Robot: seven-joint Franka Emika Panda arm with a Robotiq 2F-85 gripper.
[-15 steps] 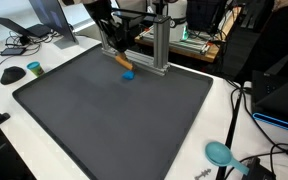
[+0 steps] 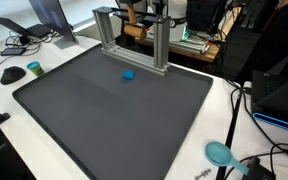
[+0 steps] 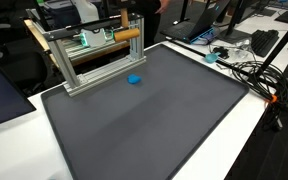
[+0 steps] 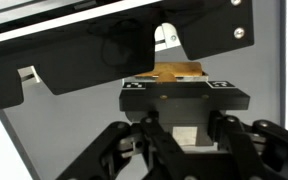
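Note:
An orange, wood-coloured piece (image 2: 135, 31) is up at the metal frame, above the mat. In the second exterior view, that orange piece (image 3: 127, 34) lies nearly level beside the frame's upright. The wrist view has my gripper shut, with an orange-brown edge (image 4: 169, 70) showing just past its black fingers; how the piece sits between them is hidden. A small blue object (image 2: 128, 74) rests on the mat, apart from the gripper. That blue object (image 3: 134, 79) is near the foot of the frame.
The metal frame (image 2: 161, 38) with a dark crossbar stands at the mat's far edge, close to the gripper. Most of the grey mat (image 2: 109, 115) is bare. A teal object (image 2: 222, 155) and cables lie at one side; a green cup (image 2: 35, 68) stands at the other.
The orange piece has risen from close above the blue object to the height of the frame's upper part, turning from slanted to nearly level. The blue object has stayed put.

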